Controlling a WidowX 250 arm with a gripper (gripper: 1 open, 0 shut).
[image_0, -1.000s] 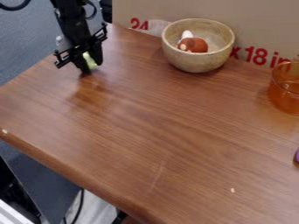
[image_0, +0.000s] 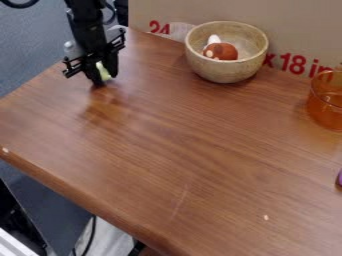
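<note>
The black gripper is low over the far left edge of the wooden table, with a pale yellow-green object at its fingertips, partly hidden by them. Whether the fingers are shut on that object is unclear. A beige bowl stands at the back middle, holding a reddish-brown round item and a white one.
An orange translucent container sits at the right edge, with a purple object partly in view below it. A cardboard panel with red print backs the table. The middle and front of the table are clear.
</note>
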